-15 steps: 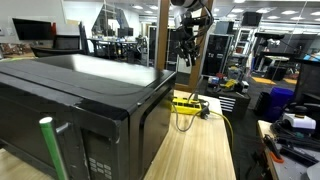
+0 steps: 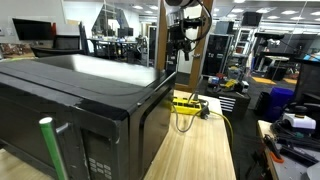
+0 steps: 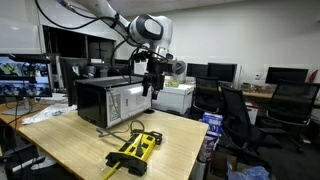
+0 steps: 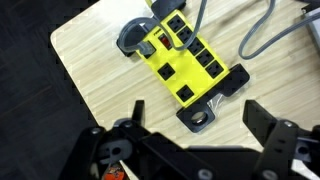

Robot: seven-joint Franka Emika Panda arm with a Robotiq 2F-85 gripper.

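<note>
In the wrist view my gripper stands open, with the tabletop, grey cables and most of a yellow power strip (image 4: 192,60) visible beyond its fingers. The strip has a row of black sockets and black end pieces, and lies on the wooden table (image 3: 80,150), well below the gripper. A black and silver microwave (image 3: 115,97) is on the same table, its silver vented side facing the open tabletop in the second exterior view. From the first exterior view, the gripper (image 2: 183,48) hangs high past the far end of the microwave (image 2: 90,90).
A grey cable (image 4: 265,28) loops over the tabletop near the strip. Several office chairs (image 3: 250,115) and a blue box (image 3: 212,130) stand off the table's right side. Bare wood is free in front of the microwave.
Across the first exterior view's frames, the arm and gripper have shifted slightly at the upper right. The microwave and power strip stay where they were.
</note>
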